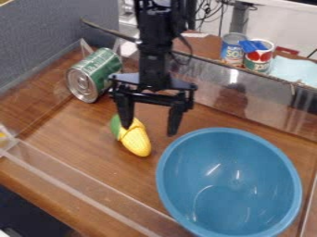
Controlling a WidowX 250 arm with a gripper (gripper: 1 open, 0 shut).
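My black gripper [150,120] is open, its fingers spread and lowered over a yellow toy corn with a green husk [133,140]. The corn lies on the wooden surface, with the left finger in front of or beside its green end and the right finger to its upper right. A large blue bowl [229,185] sits at the lower right, apart from the corn.
A green can [93,74] lies on its side at the back left beside a grey wall [37,46]. Two cans, one blue [233,50] and one red [258,60], stand behind a clear barrier at the back right.
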